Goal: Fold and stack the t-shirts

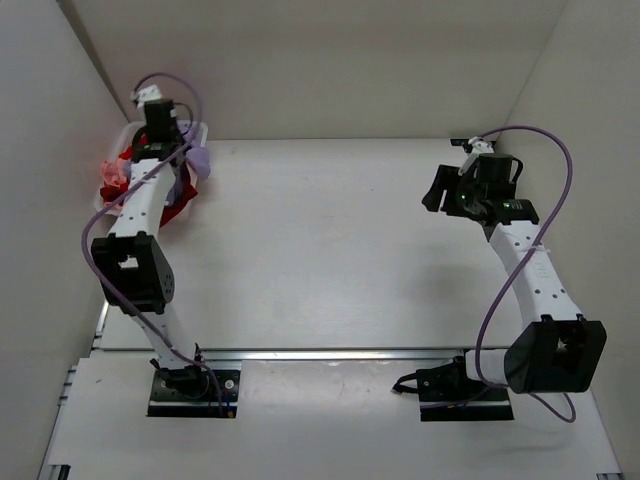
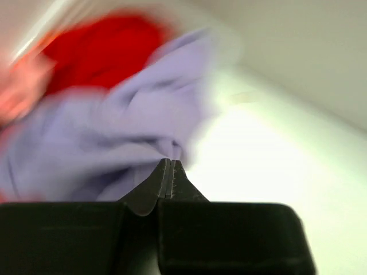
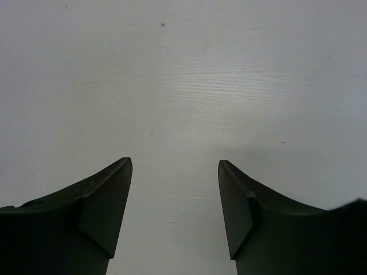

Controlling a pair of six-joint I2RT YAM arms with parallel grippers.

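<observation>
A lavender shirt (image 2: 155,109) fills much of the left wrist view, blurred except near my fingertips. My left gripper is shut, and a fold of that shirt runs into its tips. From the top, the lavender cloth (image 1: 198,162) shows at the right side of a white bin (image 1: 202,132), partly hidden by the left arm. Red cloth (image 1: 178,207) and a pink piece (image 1: 112,180) lie in the bin too. Over the bare table at the right, my right gripper stands open, nothing between its fingers.
The white table (image 1: 310,230) is clear across its middle, with no shirt laid on it. The bin sits in the far left corner, close to the left wall (image 1: 40,200) and back wall (image 1: 350,70).
</observation>
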